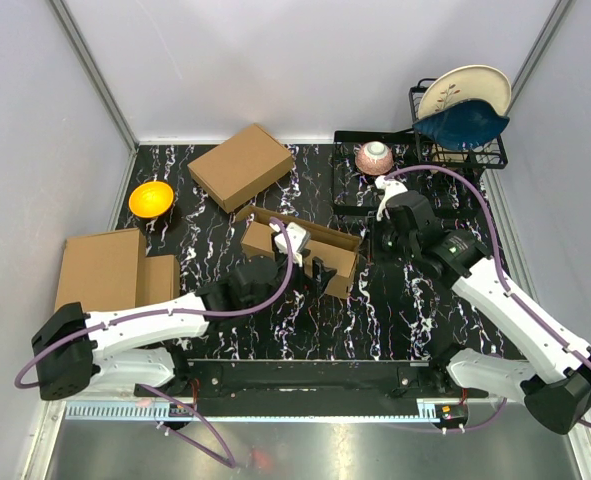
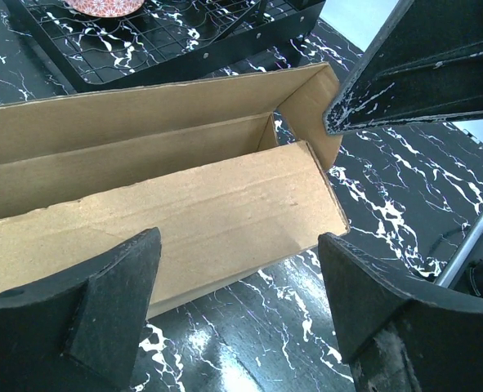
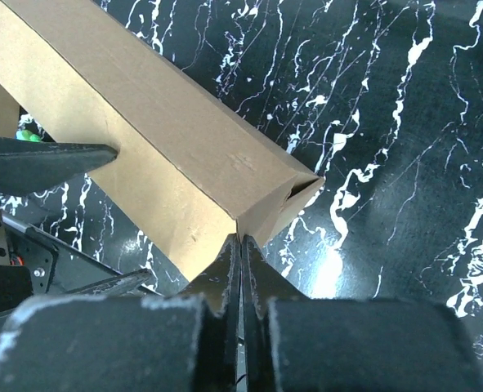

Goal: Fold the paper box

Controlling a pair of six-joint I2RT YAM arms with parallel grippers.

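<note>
A brown cardboard box (image 1: 320, 236), partly folded, stands mid-table with its long cavity open at the top. In the left wrist view, its long front panel (image 2: 200, 216) slopes down, and an end flap (image 2: 315, 110) stands at the right end. My left gripper (image 1: 308, 282) is at the box's front side, its fingers (image 2: 114, 286) well apart and nothing visibly gripped. One left finger (image 3: 53, 159) reaches the box's face in the right wrist view. My right gripper is shut, its tips at the box's right end corner; nothing shows between them.
Another brown box (image 1: 241, 167) lies at the back, and more cardboard boxes (image 1: 100, 270) sit at the left. A yellow bowl (image 1: 151, 199) is at back left. The black dish rack (image 1: 345, 180) stands at back right. The marble table is clear front right.
</note>
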